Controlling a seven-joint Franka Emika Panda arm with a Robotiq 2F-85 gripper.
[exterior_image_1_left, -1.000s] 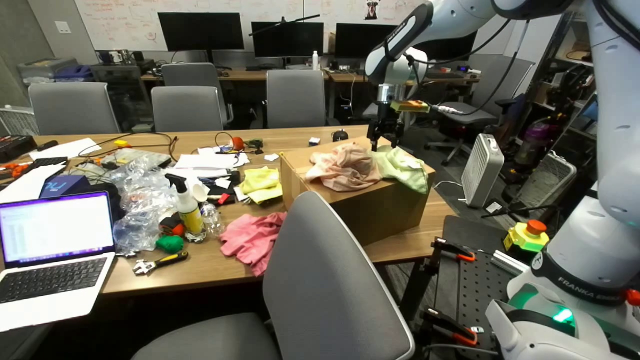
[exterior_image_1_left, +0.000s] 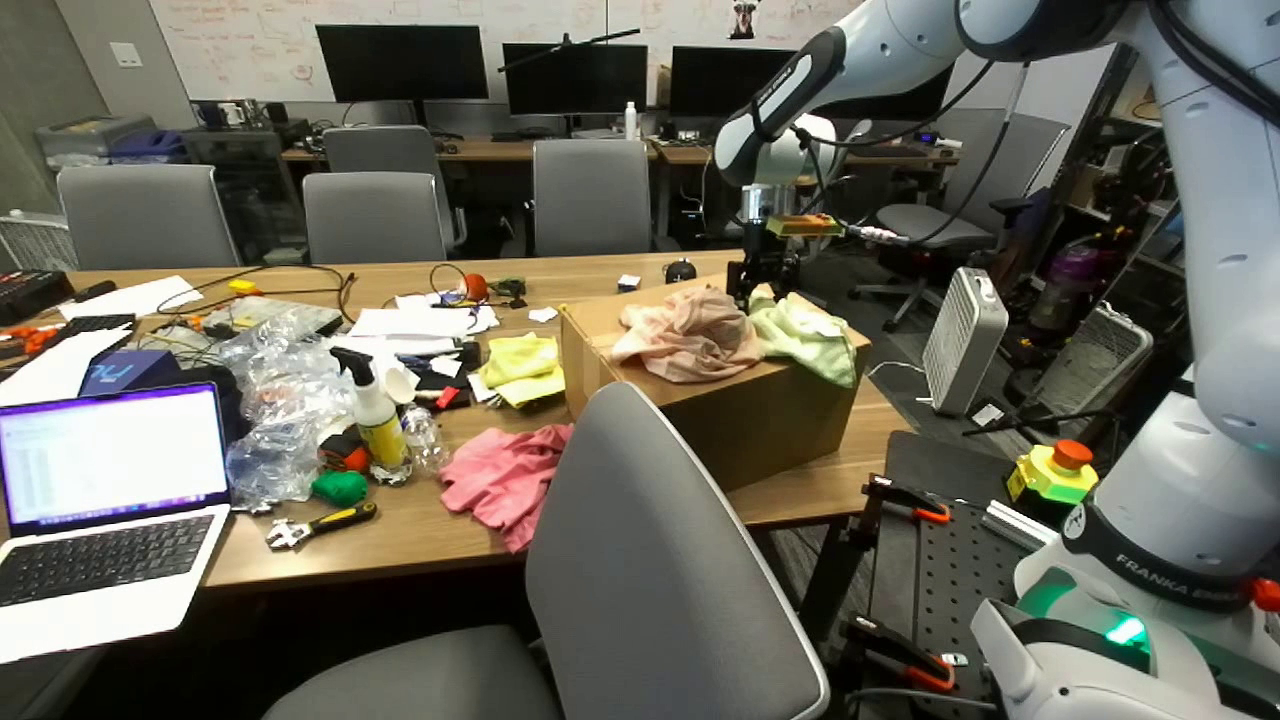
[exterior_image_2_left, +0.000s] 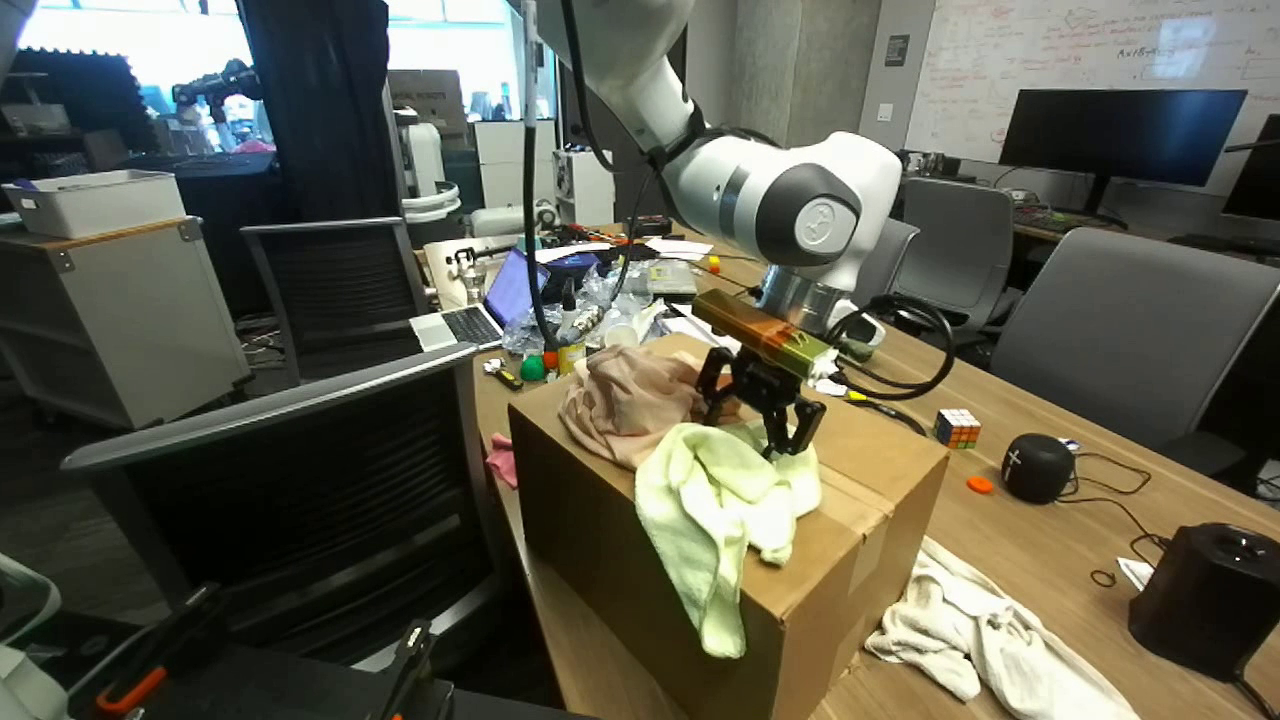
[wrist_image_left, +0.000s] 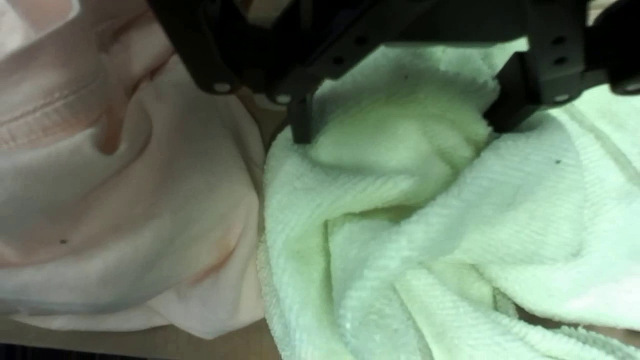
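Observation:
A pale green towel (exterior_image_2_left: 717, 492) lies crumpled on top of the cardboard box (exterior_image_2_left: 882, 480), one end hanging over the box's side. My gripper is down at this towel, its fingers part open and apart, with a raised fold of green cloth between them in the wrist view. One finger (wrist_image_left: 301, 120) presses close to the towel's edge on the left; the right fingertip meets the cloth too. Beside it, touching or nearly so, is a peach cloth (exterior_image_1_left: 690, 336) in a heap on the same box. Whether the fingers grip the fold firmly does not show.
A white cloth (exterior_image_2_left: 990, 636) lies on the table beside the box. A pink cloth (exterior_image_1_left: 510, 480) and a yellow cloth (exterior_image_1_left: 523, 366) rest left of it. A grey chair (exterior_image_1_left: 672, 564) stands close in front. The box top is bare toward its far corner.
My gripper has moved left and lower in exterior view 1, from just above the green towel down to it. The cloth between the fingers looks slightly bunched up; the peach cloth stays put.

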